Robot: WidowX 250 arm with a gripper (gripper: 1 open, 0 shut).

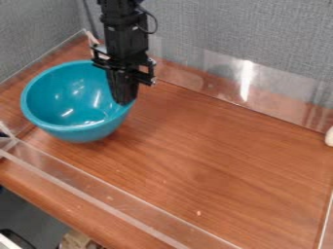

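A turquoise bowl (68, 102) rests on the wooden table (215, 165) at the left. My black gripper (121, 92) is over the bowl's right side, with its fingertips at or just inside the rim. Whether anything is between the fingers is hidden, and so is how far apart they stand.
Clear plastic edging runs along the table's back, left front and right. Grey padded walls rise behind. The middle and right of the table are clear. A small white object (328, 137) sits at the far right edge.
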